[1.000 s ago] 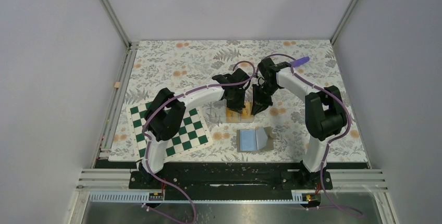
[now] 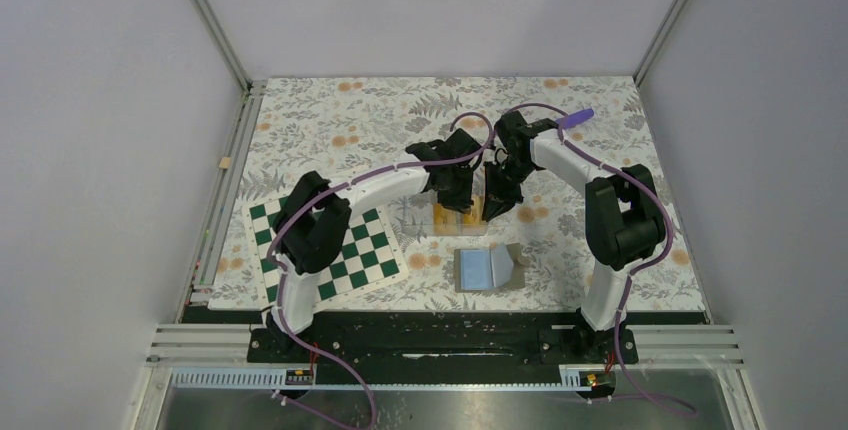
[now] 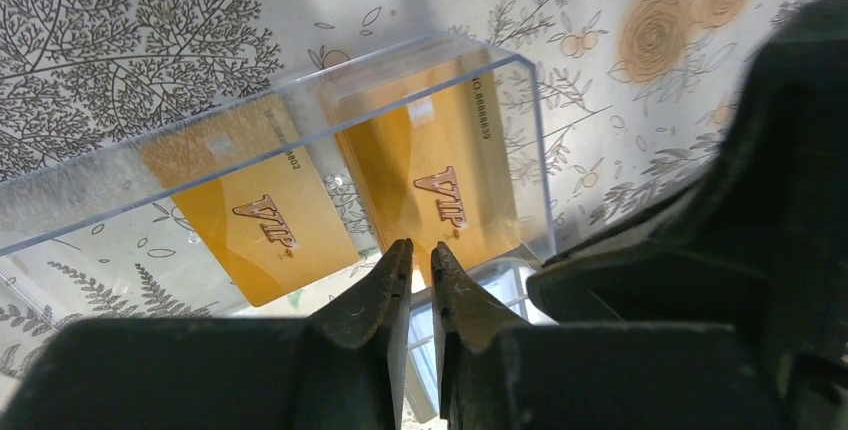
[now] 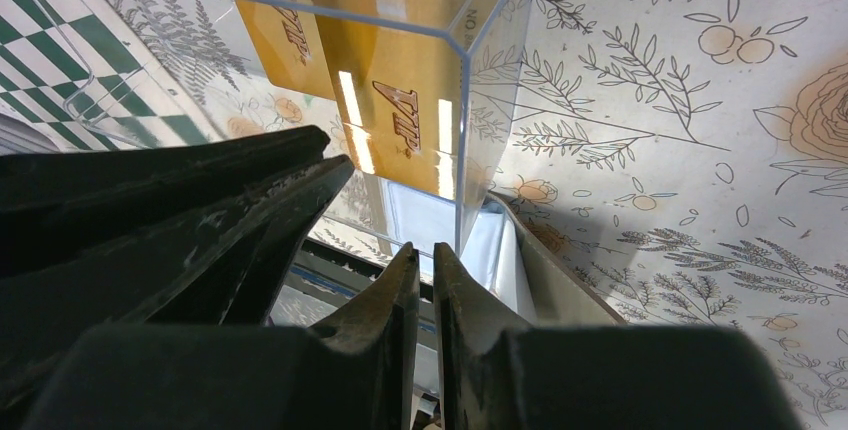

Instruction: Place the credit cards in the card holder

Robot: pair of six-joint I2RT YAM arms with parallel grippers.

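A clear acrylic card holder (image 3: 240, 125) with gold VIP cards (image 3: 280, 230) (image 4: 395, 110) stands at table centre. Two card groups show in separate slots. In the left wrist view, my left gripper is at the lower edge of the right-hand card, its fingertips a narrow gap apart; whether it grips anything is unclear. My right gripper is shut on the holder's near corner wall. In the top view both grippers crowd over the holder and partly hide it.
A blue and grey card case (image 2: 476, 268) lies open near the front edge. A green checkered board (image 2: 360, 260) is at the left, a purple object (image 2: 576, 118) at the back right. The back and right of the table are mostly clear.
The left arm and gripper have shifted very slightly over the holder. The right arm has not visibly moved.
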